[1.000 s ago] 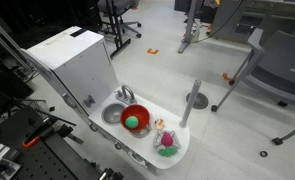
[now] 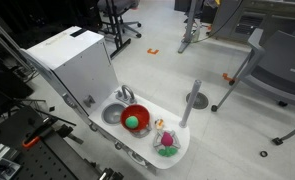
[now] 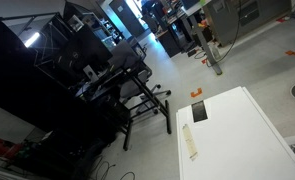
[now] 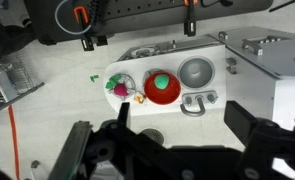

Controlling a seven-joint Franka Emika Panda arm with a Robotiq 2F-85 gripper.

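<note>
A red bowl (image 2: 144, 119) with a green round thing (image 2: 132, 121) inside sits on the white counter of a toy kitchen, seen also in the wrist view as a red bowl (image 4: 174, 96). Beside it, toward the counter's rounded end, a purple-pink item (image 2: 167, 139) lies with something green (image 2: 168, 152). A round metal basin (image 4: 196, 71) and a faucet (image 4: 197, 103) are on the bowl's other side. High over the counter, my gripper stands open, its dark fingers wide apart with nothing between them.
A tall white cabinet (image 2: 82, 72) rises at one end of the counter, and a grey post (image 2: 192, 102) stands at the other. An office chair (image 2: 277, 72) is off to the right. Open floor lies between.
</note>
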